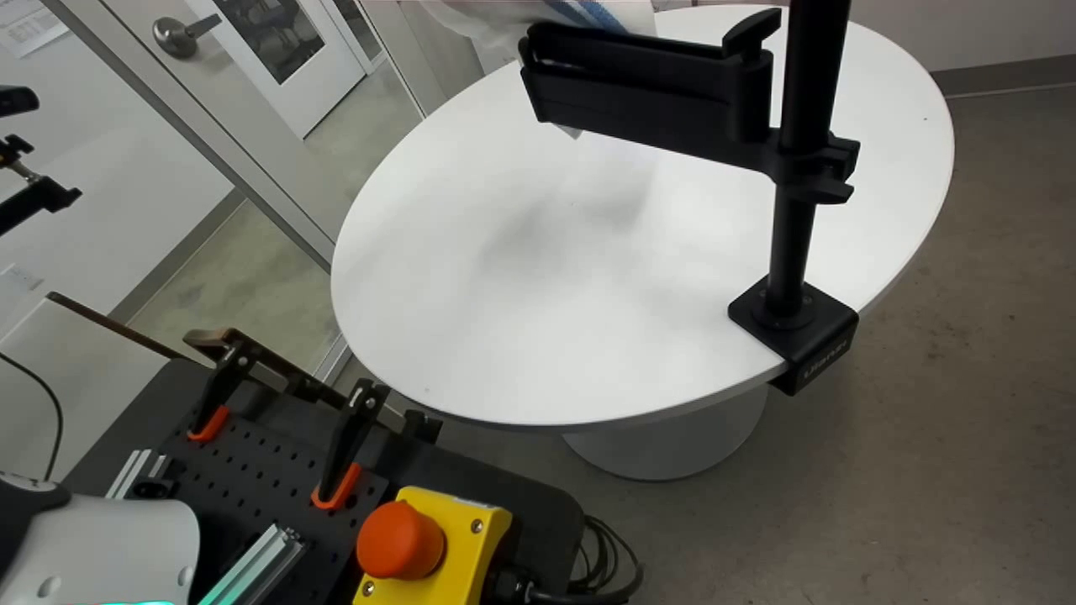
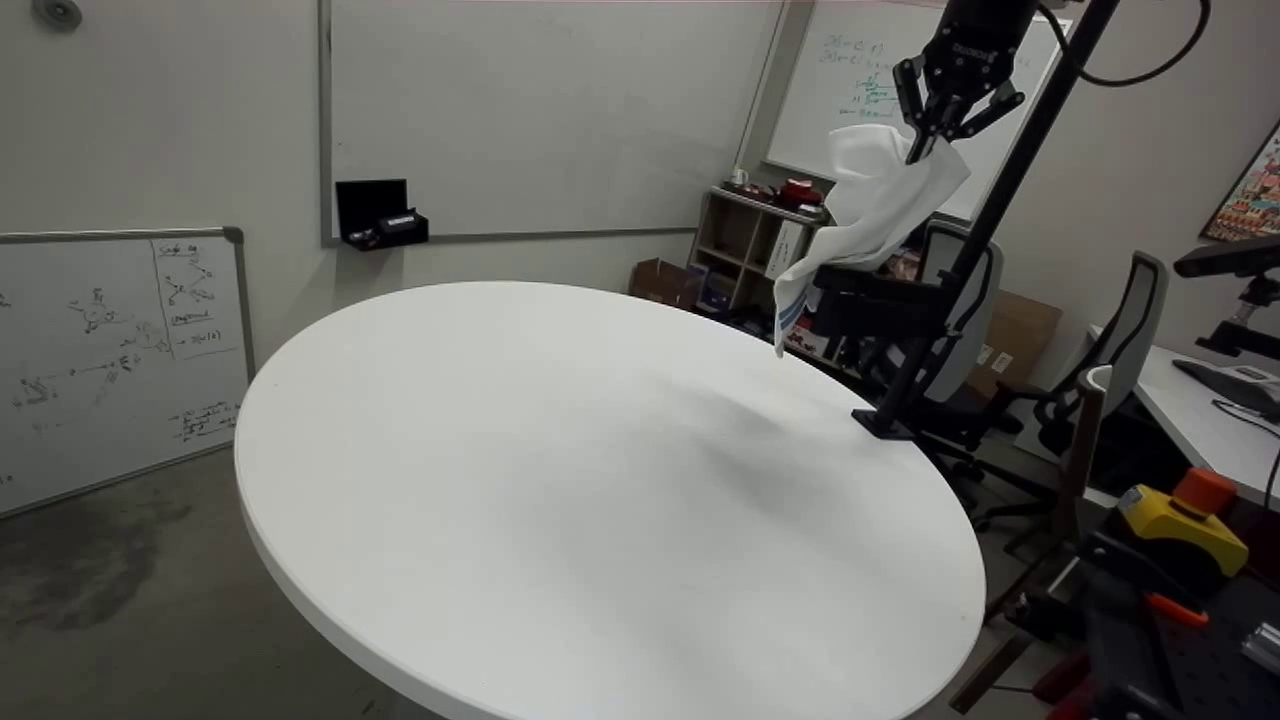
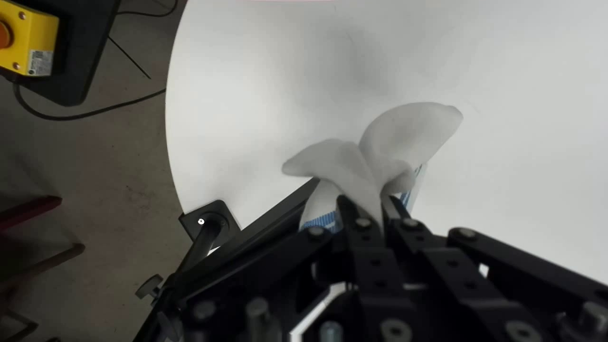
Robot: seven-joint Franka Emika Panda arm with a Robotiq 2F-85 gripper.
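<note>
A white cloth with blue stripes [image 2: 866,210] is pinched in my gripper [image 2: 924,150], near the top right of exterior view 2. Its lower part droops towards the black holder and its lowest corner hangs freely. In the wrist view, two loose folds of the cloth [image 3: 407,134] stick up past the gripper, whose fingers are shut on it. Exterior view 1 shows only part of the cloth [image 1: 565,20], behind the black holder; the gripper is out of that frame. Whether cloth and holder touch I cannot tell.
The round white table [image 1: 524,292] has a bare top. Clamped at its edge, a black pole [image 1: 797,232] carries the black holder [image 1: 646,86]. A yellow box with an orange button [image 1: 434,544] sits on a separate dark stand.
</note>
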